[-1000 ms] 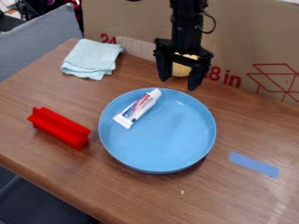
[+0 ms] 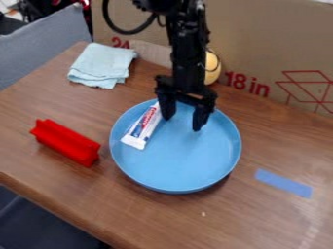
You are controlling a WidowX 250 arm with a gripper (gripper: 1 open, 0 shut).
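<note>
A black gripper (image 2: 182,109) is lowered over the back part of a blue plate (image 2: 196,158), its fingers open. On the plate's left side lies a white toothpaste tube (image 2: 136,134) with red and blue print, slanted, its upper end just left of the gripper's fingers. Whether the fingers touch the tube is hard to tell.
A red object (image 2: 64,142) lies left of the plate. A folded light blue cloth (image 2: 99,64) is at the back left. A yellow object (image 2: 212,68) stands behind the arm by the cardboard (image 2: 279,63). Blue tape (image 2: 283,184) marks the table at right.
The gripper has come down and to the left, from above the plate's back edge to beside the tube's upper end. The plate looks unmoved, but the tube has shifted and turned a little.
</note>
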